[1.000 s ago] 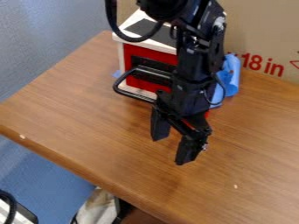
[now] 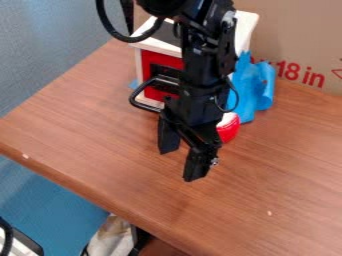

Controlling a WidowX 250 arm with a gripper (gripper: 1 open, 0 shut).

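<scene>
The black robot arm hangs over the wooden table (image 2: 160, 200) with its gripper (image 2: 183, 158) low above the tabletop, fingers pointing down; whether they are open or shut is hard to tell. Behind it stands a red and white box (image 2: 155, 66) with a dark top. A red round object (image 2: 229, 127) is partly hidden behind the gripper, on the right side.
A blue plastic object (image 2: 255, 85) sits right of the box, in front of a cardboard box (image 2: 301, 35) at the back. The table's left and front area is clear. Beyond the left edge is a blue floor with some equipment.
The gripper has moved slightly left and up, away from the viewer, showing more of the red round object behind it.
</scene>
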